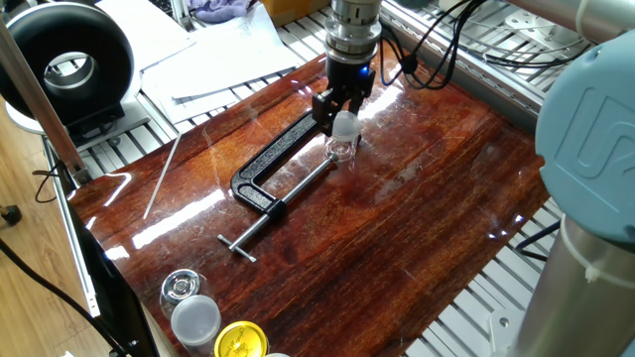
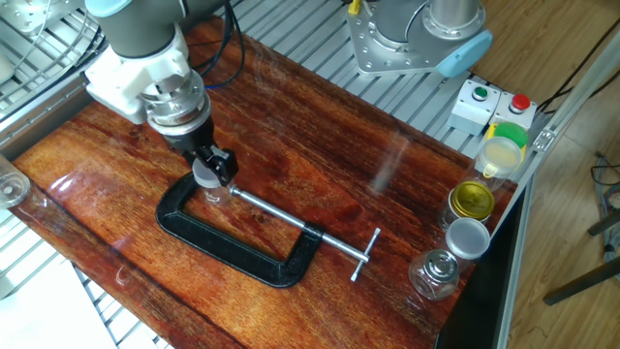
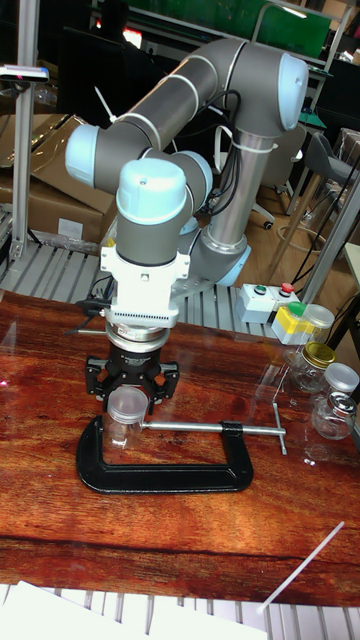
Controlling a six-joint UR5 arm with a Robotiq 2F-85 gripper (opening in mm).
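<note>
A clear jar with a frosted white lid [image 3: 128, 403] stands upright on the wooden table, inside the mouth of a black C-clamp [image 3: 176, 477]. The clamp lies flat, and its silver screw [image 1: 308, 181] points at the jar, its tip near or touching the glass. My gripper [image 3: 132, 388] is just above and behind the lid, pointing down. Its fingers [image 3: 168, 379] are spread wide to either side of the lid, with nothing visibly held. In the second exterior view the gripper [image 2: 211, 165] partly hides the lid; whether a finger touches it I cannot tell.
Several jars, among them a gold-lidded one [image 2: 472, 201] and a white-lidded one [image 2: 467, 238], crowd one table edge. A thin white stick [image 3: 301, 565] lies near another edge. Button boxes [image 2: 475, 105] stand off the table. Much of the wood beside the clamp is bare.
</note>
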